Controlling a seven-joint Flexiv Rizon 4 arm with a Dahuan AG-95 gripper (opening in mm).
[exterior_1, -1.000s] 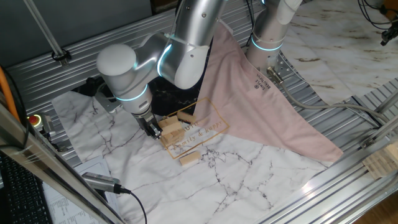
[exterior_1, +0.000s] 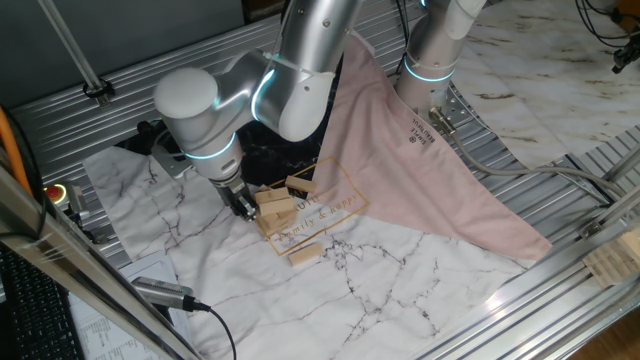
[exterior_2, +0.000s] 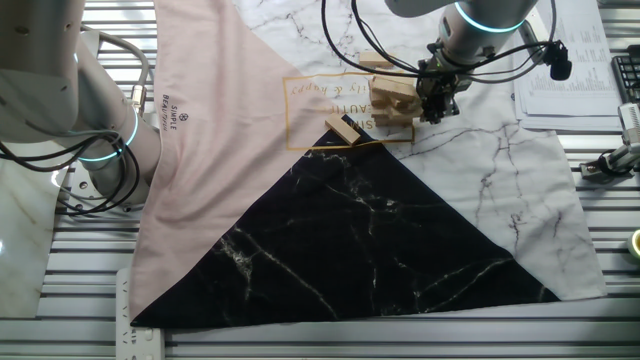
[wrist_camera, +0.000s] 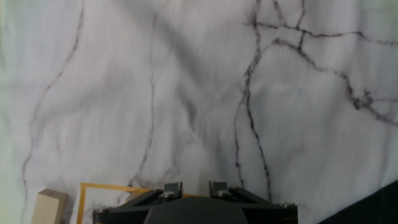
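Several light wooden blocks form a small stack (exterior_1: 274, 208) on the marble-patterned cloth, partly over the gold-printed frame. My gripper (exterior_1: 246, 207) is low at the stack's left side in exterior view 1. Exterior view 2 has the gripper (exterior_2: 438, 95) close against the right side of the stack (exterior_2: 394, 100); whether they touch cannot be made out. A clear gap separates the fingertips in the wrist view, so the gripper is open, with only cloth visible between them. One loose block (exterior_1: 300, 185) lies behind the stack and another block (exterior_1: 304, 255) in front.
A pink cloth section (exterior_1: 390, 150) and a black one (exterior_2: 330, 250) adjoin the white marble part. Cables (exterior_2: 350, 35) hang by the arm. White cloth (exterior_1: 400, 290) lies bare toward the front. Papers (exterior_1: 150, 270) and a keyboard (exterior_1: 35, 310) sit at the left.
The arm stays almost in place over the last second. Around the stack, the upper blocks and the loose block behind appear very slightly shifted; the front block is unmoved.
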